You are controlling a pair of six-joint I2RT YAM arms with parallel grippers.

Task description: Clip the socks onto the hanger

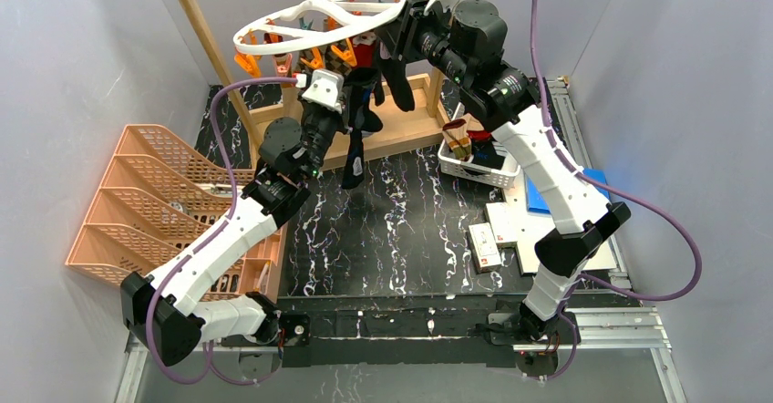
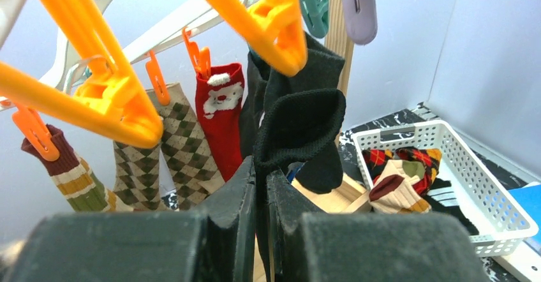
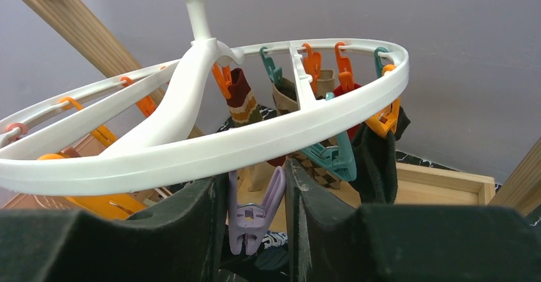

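The round white hanger hangs at the back with clips around its ring. My left gripper is shut on a black sock, whose cuff stands above the fingers; its foot dangles below. At the ring's near right side, my right gripper is shut on a purple clip. In the left wrist view the purple clip is above and right of the sock's cuff, apart from it. Behind, another dark sock hangs on the ring.
A red sock and several patterned socks hang from other clips. Orange clips jut close to the left gripper. The white basket with more socks stands at right, the orange rack at left. The table's middle is clear.
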